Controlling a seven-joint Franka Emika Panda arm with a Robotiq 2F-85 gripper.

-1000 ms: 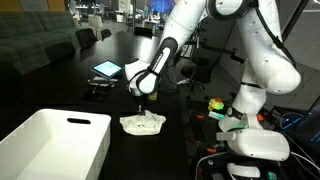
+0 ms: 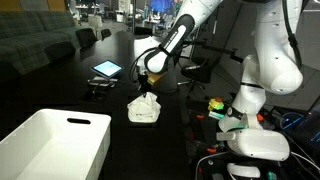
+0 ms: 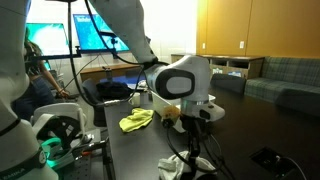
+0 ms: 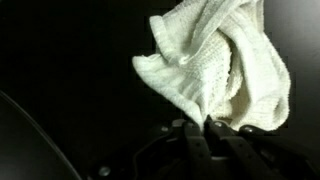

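Observation:
A white cloth [image 2: 143, 112] is bunched on the dark table, its upper part drawn up to a peak beneath my gripper [image 2: 149, 94]. In the wrist view the ribbed white cloth [image 4: 225, 60] gathers to a narrow pinch at my gripper, which is shut on it. The exact fingertips are dark and partly covered there. From the other side, the cloth [image 3: 183, 168] shows low in the picture under the arm, cut off by the bottom edge.
A large white open box [image 2: 58, 140] stands at the table's left front. A tablet with a bright screen [image 2: 107, 69] lies farther back. The yellow cloth [image 3: 136, 119] rests near the table's edge. Dark table in front of the white cloth is bare.
My gripper has risen and moved to the right, pulling part of the white cloth up with it. The cloth, spread flatter about a second ago, is now narrower and peaked.

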